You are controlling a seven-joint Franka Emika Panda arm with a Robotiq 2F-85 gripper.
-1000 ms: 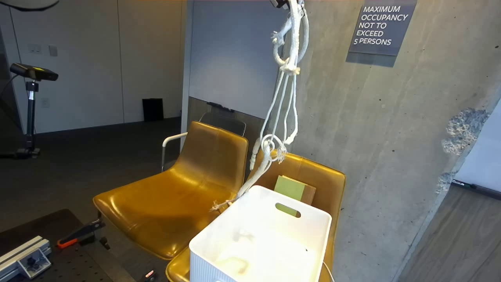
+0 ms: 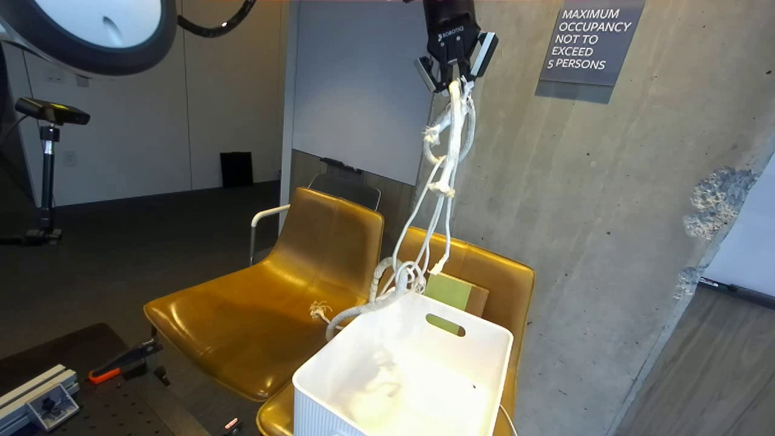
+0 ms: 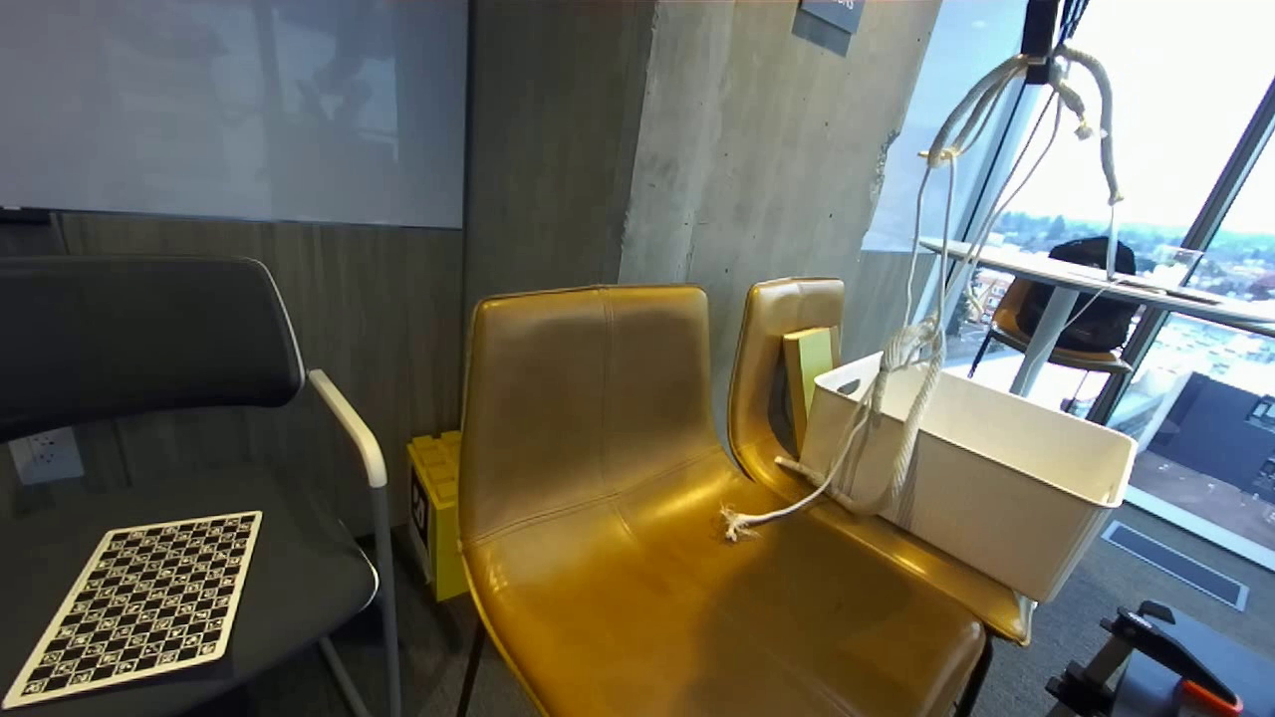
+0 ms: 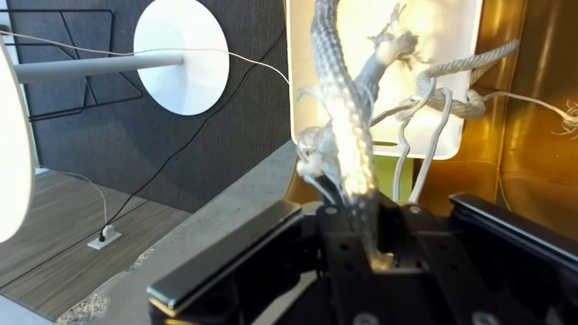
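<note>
High above the chairs, my gripper (image 2: 455, 81) is shut on a bundle of white and grey rope (image 2: 456, 138), whose loops and knots dangle below it. Thin strands run down from the bundle to a lower knotted clump at the corner of the white bin (image 2: 476, 328). Part of that lower rope (image 3: 914, 418) drapes over the outside of the bin, and a frayed end (image 3: 743, 521) reaches toward the neighbouring chair. In the wrist view a thick braided length (image 4: 347, 124) comes out from between the fingers, the bin lying beneath. Exactly which strands are pinched is hard to tell.
The bin stands on a tan leather chair, with a green book (image 2: 448, 292) behind it. A second tan chair (image 3: 586, 406) is alongside. The concrete wall (image 2: 581, 218) rises close behind. A tool with an orange handle (image 2: 105, 375) lies at lower left.
My gripper has come down into exterior view 1, still holding the rope. The lower clump has dropped and now bunches against the bin's corner, outside it.
</note>
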